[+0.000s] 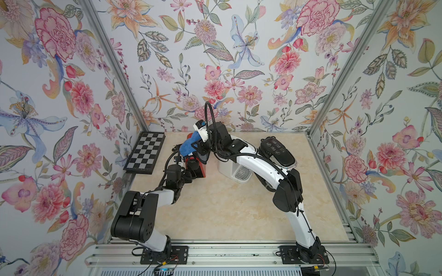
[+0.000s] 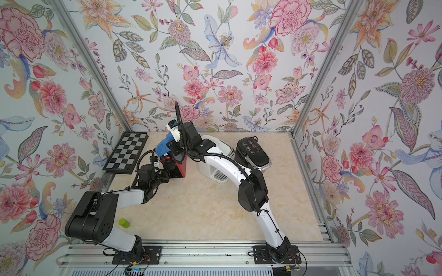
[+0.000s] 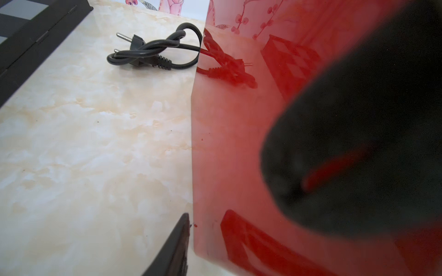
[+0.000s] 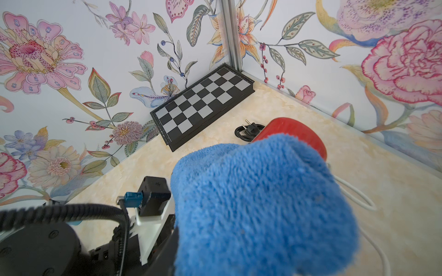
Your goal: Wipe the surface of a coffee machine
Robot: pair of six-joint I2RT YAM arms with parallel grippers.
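The red-and-black coffee machine (image 1: 198, 170) stands left of centre, partly hidden by both arms. My right gripper (image 1: 202, 147) holds a blue cloth (image 4: 262, 207) over its top; in the right wrist view the cloth covers much of the red body (image 4: 294, 128). My left gripper (image 1: 183, 171) is low at the machine's left front; in the left wrist view its blurred dark fingertip (image 3: 313, 151) is close against the glossy red side (image 3: 221, 174), another finger shows at the bottom, and they stand apart.
A checkered board (image 1: 143, 151) lies at the left. A plug and cable (image 3: 152, 50) lie behind the machine's side. A white appliance (image 1: 232, 172) and a dark lidded appliance (image 1: 276, 151) stand to the right. A small green object lies at the front left of the table.
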